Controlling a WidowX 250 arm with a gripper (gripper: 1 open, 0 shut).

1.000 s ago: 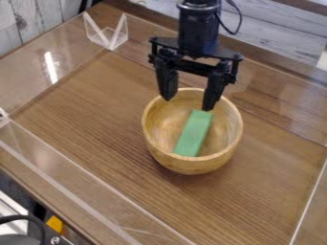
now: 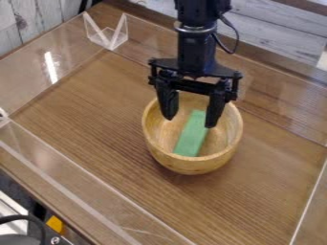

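A round yellow-tan bowl (image 2: 192, 163) sits on the wooden table near the centre. A green elongated block (image 2: 192, 134) lies inside it. My black gripper (image 2: 192, 105) hangs open over the bowl, its two dark fingers spread, one to either side above the block, with nothing held between them.
A clear V-shaped plastic piece (image 2: 107, 34) stands at the back left. The wooden table (image 2: 76, 124) is clear to the left and front of the bowl, with a white wall along the back.
My gripper has moved slightly down and toward the front over the bowl. The bowl and block look unmoved.
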